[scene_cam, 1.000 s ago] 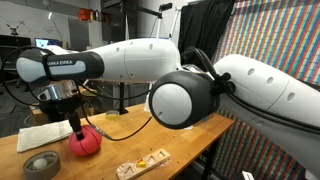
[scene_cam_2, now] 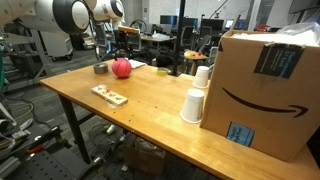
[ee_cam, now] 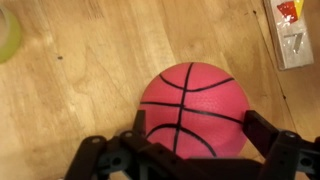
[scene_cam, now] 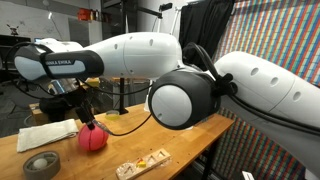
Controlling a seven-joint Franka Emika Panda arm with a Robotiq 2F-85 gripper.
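A red ball with black basketball lines (ee_cam: pixel 195 105) rests on the wooden table, filling the middle of the wrist view. In the first exterior view the same ball (scene_cam: pixel 95 140) is below my gripper (scene_cam: pixel 91 120), partly covered by it. The wrist view has my gripper open, its fingertips spread to the ball's left and right edges. Whether the pads touch the ball cannot be made out. From the second exterior view, the ball (scene_cam_2: pixel 121 68) sits toward the table's far end.
Near the ball lie a grey tape roll (scene_cam: pixel 40 166), a white cloth (scene_cam: pixel 47 136) and a pale wooden piece (scene_cam_2: pixel 109 95). A yellow roll (scene_cam_2: pixel 162 71), white cups (scene_cam_2: pixel 192 105) and a large cardboard box (scene_cam_2: pixel 262 95) stand farther along. The table's middle (scene_cam_2: pixel 155 105) is bare.
My gripper has moved up slightly, still over the ball. The ball appears shifted slightly to the right.
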